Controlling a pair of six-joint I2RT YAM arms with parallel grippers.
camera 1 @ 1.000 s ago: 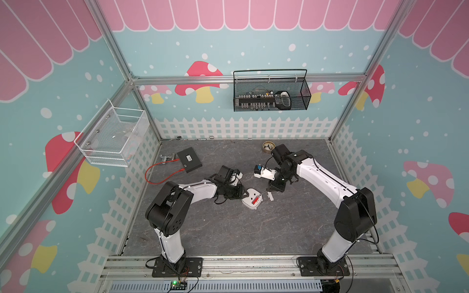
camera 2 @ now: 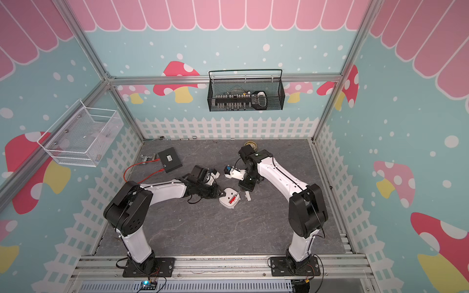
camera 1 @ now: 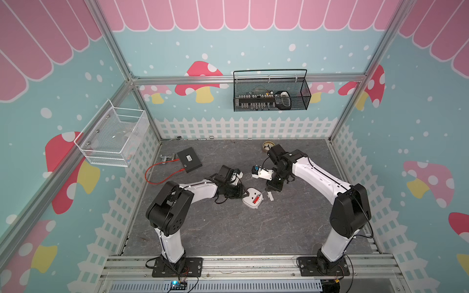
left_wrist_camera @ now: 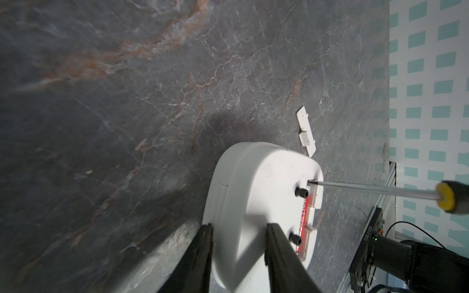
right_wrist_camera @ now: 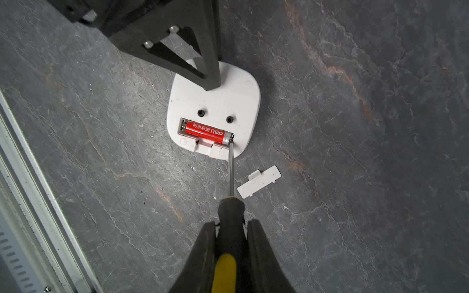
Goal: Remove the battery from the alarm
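The white alarm (right_wrist_camera: 215, 92) lies back-up on the table, its compartment open with a red battery (right_wrist_camera: 205, 130) inside. The small white cover (right_wrist_camera: 259, 181) lies apart beside it. My right gripper is shut on a screwdriver (right_wrist_camera: 229, 207), whose tip reaches the battery's metal end in the compartment. My left gripper is part open around the alarm's rounded side, its fingers on either side of the body; whether both touch it is unclear.
A dark box (camera 1: 188, 158) with a red cord lies back left. A round object (camera 1: 268, 146) sits behind the right arm. Wire baskets hang on the back and left walls. The front table is clear.
My right arm has moved slightly left with the screwdriver, toward the alarm. The left arm looks about the same.
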